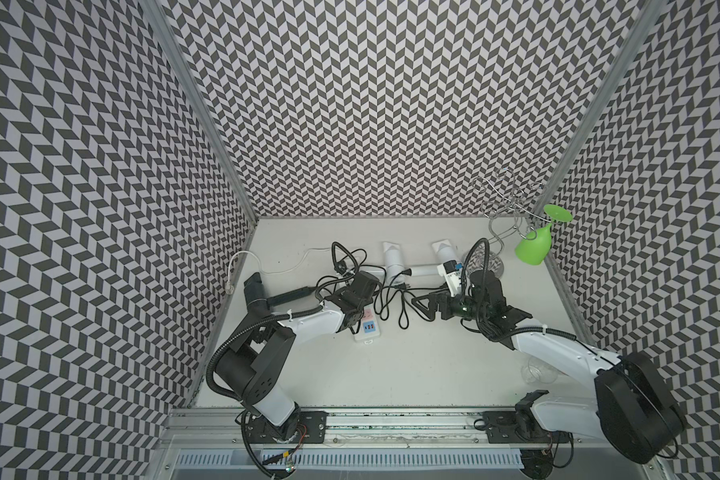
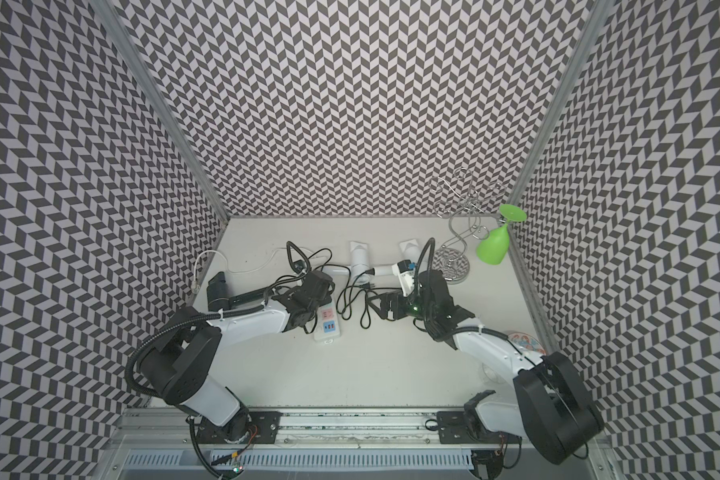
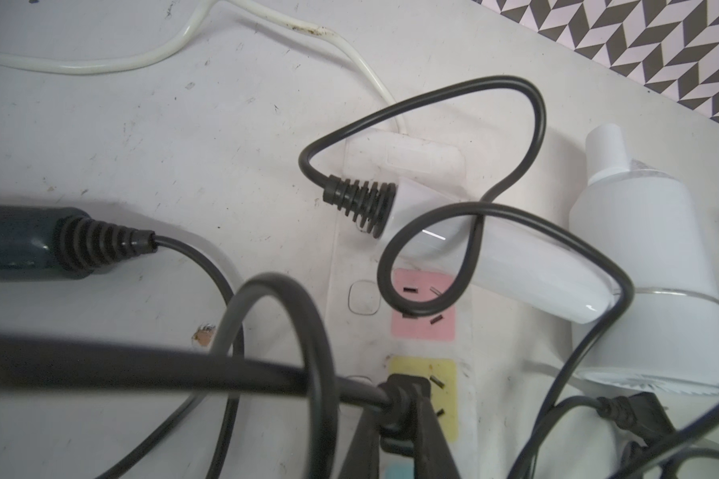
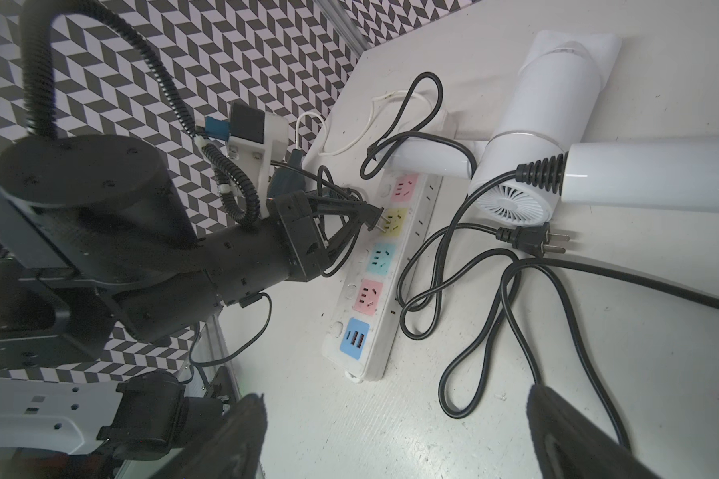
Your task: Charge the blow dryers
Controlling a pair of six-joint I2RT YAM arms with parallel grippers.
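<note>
A black plug is gripped by my left gripper, over the yellow socket of the white power strip. In the right wrist view its metal prongs show outside the socket, pointing at the yellow face. A dark blow dryer lies left of the strip. White blow dryers lie to the right, one handle crossing the strip's far end. Another black plug rests loose on the table with prongs exposed. My right gripper stands open above the table, nothing between its fingers.
Looped black cords lie right of the strip, and one coil hangs over its far pink socket. A green cup-like object and a wire rack stand at the back right. The front middle of the table is clear.
</note>
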